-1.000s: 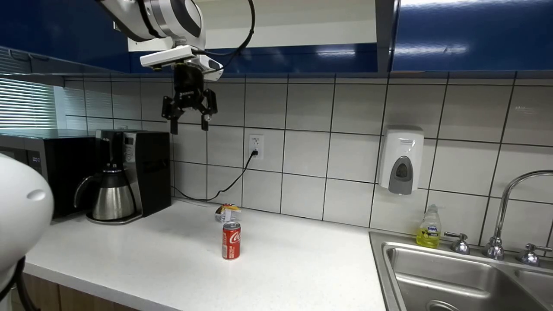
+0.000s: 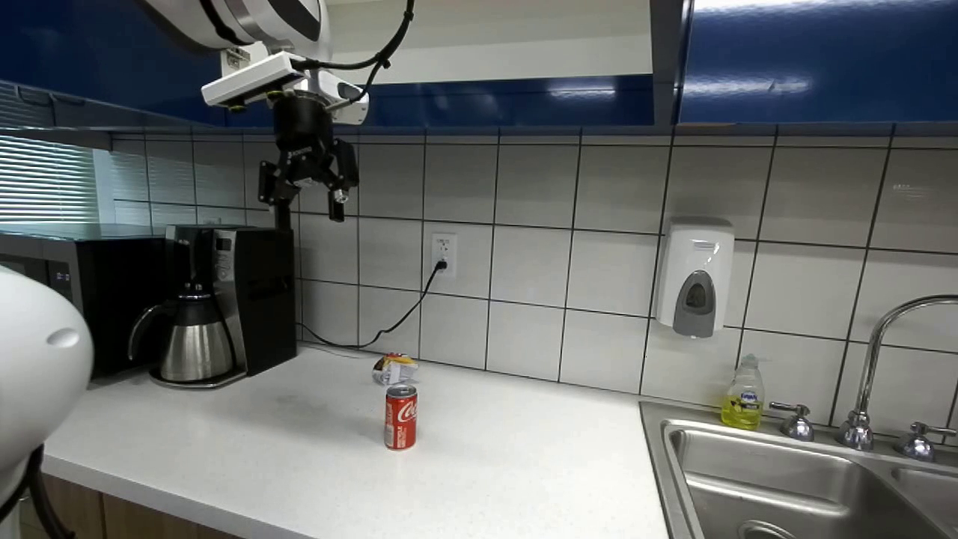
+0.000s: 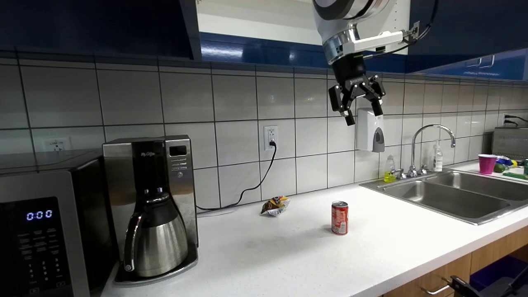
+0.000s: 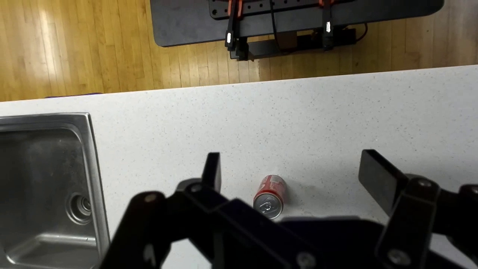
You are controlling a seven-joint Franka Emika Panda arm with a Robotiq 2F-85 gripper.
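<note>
My gripper (image 2: 310, 211) hangs open high above the counter, its black fingers spread and nothing between them. A red Coca-Cola can (image 2: 400, 418) stands upright on the white counter, well below the gripper. In exterior view 2 the gripper (image 3: 364, 119) shows over the can (image 3: 340, 218) with a large gap of air between. From the wrist, the can (image 4: 270, 196) appears in the space between the two fingers, nearer the left one. A crumpled snack wrapper (image 3: 275, 205) lies on the counter by the wall.
A coffee maker (image 3: 178, 193) and a microwave (image 3: 44, 232) occupy the left end. The steel sink (image 2: 660, 449) is on the right, with a dish soap bottle (image 2: 743, 395) behind it. Blue cabinets (image 2: 512, 103) hang overhead. Counter around the can is clear.
In exterior view 1 my gripper has moved left and slightly up, and it is tilted a little more. The fingers stay spread. The can and wrapper have not moved.
</note>
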